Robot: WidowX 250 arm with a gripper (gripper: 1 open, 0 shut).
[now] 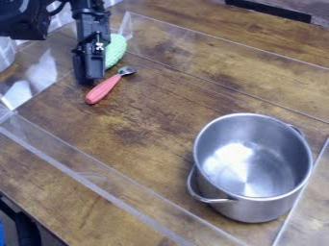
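My black gripper [90,65] hangs at the upper left, low over the wooden surface, beside a green textured object [114,50] and a pink-handled utensil [103,89] with a small metal end. The green object is partly behind the gripper; I cannot tell whether the fingers are open, shut or touching it. A steel pot [251,163] with loop handles stands at the lower right.
Clear plastic walls edge the wooden work area [154,144] on the left and along the front. The middle and back right of the wood are clear.
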